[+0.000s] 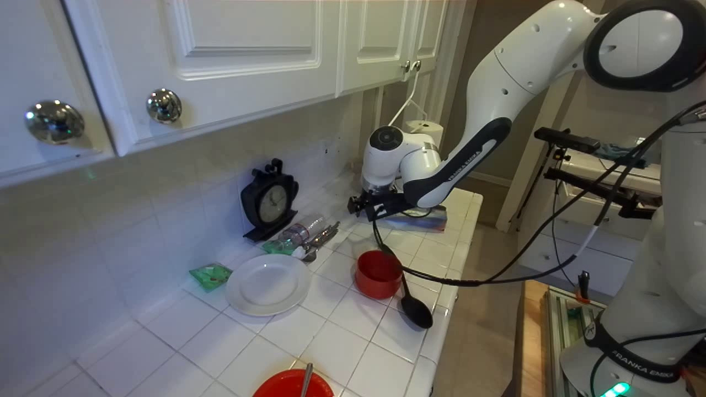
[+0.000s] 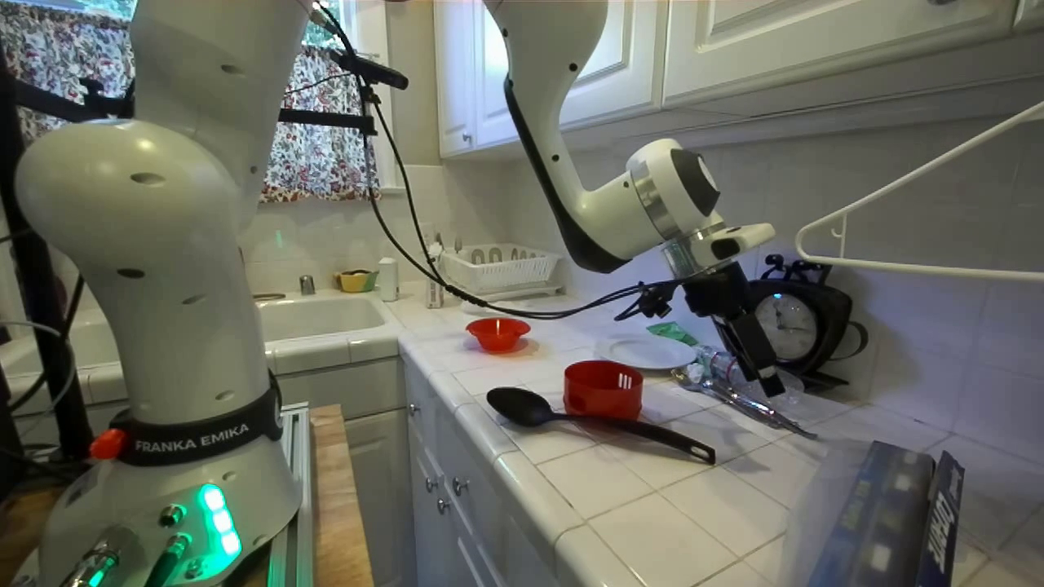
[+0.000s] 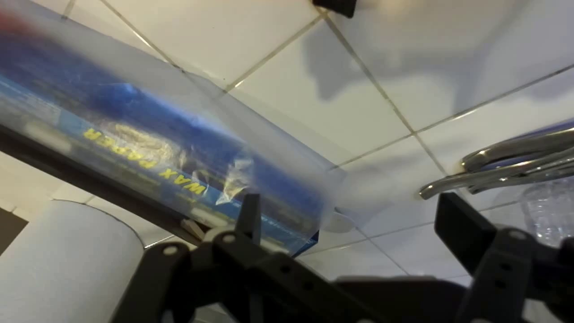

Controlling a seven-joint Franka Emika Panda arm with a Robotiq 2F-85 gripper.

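My open gripper hangs above the counter with nothing between its fingers. In the wrist view, a blue wax paper box in clear wrapping lies beyond the left finger. Metal utensils lie beyond the right finger, beside a clear plastic bottle. From exterior view 2, the gripper appears tipped down in front of a black clock. A red pot-like cup stands on the tiles, and a black spoon lies against it.
A white plate and a green packet lie along the wall side. A red bowl holding a utensil stands nearer. Cabinets overhang the counter. A white hanger hangs near the arm. Bare tiles surround the cup.
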